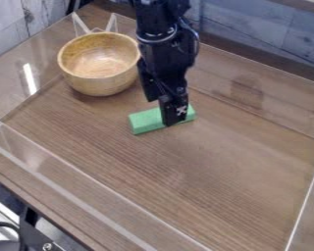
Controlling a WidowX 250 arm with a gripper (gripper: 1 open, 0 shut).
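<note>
The black robot arm reaches down from the top centre, its open gripper (pixel 165 103) low over a green block (pixel 145 125) on the wooden table. The gripper's lower part hides some of the block; whether they touch is unclear. A light wooden bowl (pixel 87 71) sits to the arm's left.
Bare tabletop (pixel 212 186) stretches across the front and right. A grey-blue wall runs along the back, with a pale wall at the upper left. A dark cable (pixel 9 227) shows at the bottom-left corner, off the table.
</note>
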